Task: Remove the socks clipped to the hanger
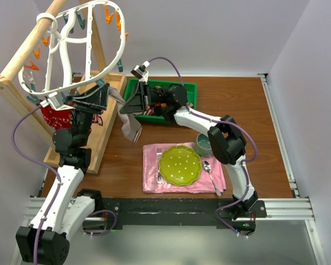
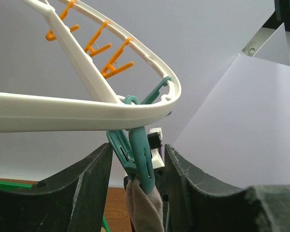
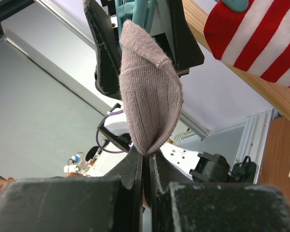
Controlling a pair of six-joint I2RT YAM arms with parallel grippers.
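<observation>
A grey-beige sock (image 1: 131, 128) hangs from a teal clip (image 2: 144, 159) on the white hanger (image 1: 123, 41). The clip still has the sock's end (image 2: 144, 205) below it. My left gripper is open around the clip, one finger on each side, with a gap showing on the right. In the right wrist view, my right gripper is shut on the sock (image 3: 149, 92), which stretches from there up to the clip. A red-and-white striped sock (image 3: 273, 36) hangs from another teal clip (image 3: 236, 4).
A green basket (image 1: 192, 91) stands behind my right arm. The wooden stand (image 1: 22, 58) carries the hanger at left. On the table, a pink cloth (image 1: 149, 179) holds a green plate (image 1: 180, 164), with a cup (image 1: 203, 144) near it. The table's right side is clear.
</observation>
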